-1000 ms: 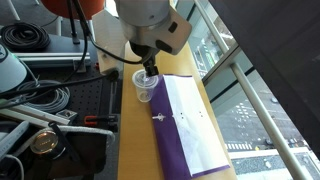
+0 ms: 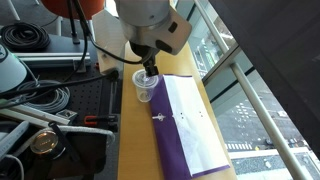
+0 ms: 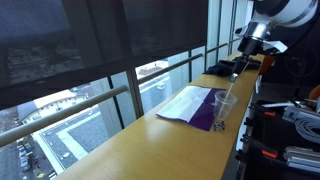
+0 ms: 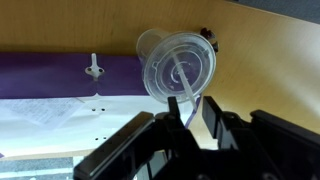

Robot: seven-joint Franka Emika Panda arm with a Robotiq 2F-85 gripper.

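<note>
A clear plastic cup [image 4: 157, 80] stands upright on the wooden table, close to its edge. Inside it leans a thin translucent stick [image 4: 182, 76], its upper end reaching to the rim nearest my fingers. My gripper is open above that rim, with the stick's upper end showing at the gap between the fingertips; whether they touch it cannot be made out. Exterior view 1 has the cup [image 2: 145, 86] just below the dark fingers [image 2: 151, 70]. From the other side, the cup [image 3: 225, 102] appears under the gripper [image 3: 238, 73].
Beside the cup lies a purple sheet [image 2: 168, 150] with white paper [image 2: 195, 125] on it. A small pale spoon-shaped item [image 4: 94, 69] rests on the purple. A dark small object [image 4: 209, 38] touches the cup's far side. Bare table [image 3: 130, 150] extends away from the arm, along the window.
</note>
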